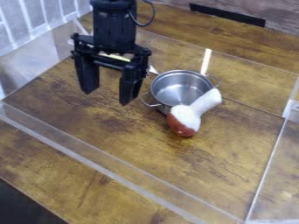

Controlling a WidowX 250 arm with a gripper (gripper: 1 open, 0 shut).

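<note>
My black gripper (107, 77) hangs over the left part of the wooden table, open, with nothing seen between its fingers. To its right, a steel pot (177, 86) with two handles stands on the table. A plush-looking object with a white and red-brown head (184, 121) and a white stem (205, 100) lies against the pot's front right. Behind my gripper, a yellowish object (117, 58) is partly hidden.
Clear walls (274, 157) border the work area on the sides. The wooden table (93, 157) is otherwise free at the front and at the right of the pot.
</note>
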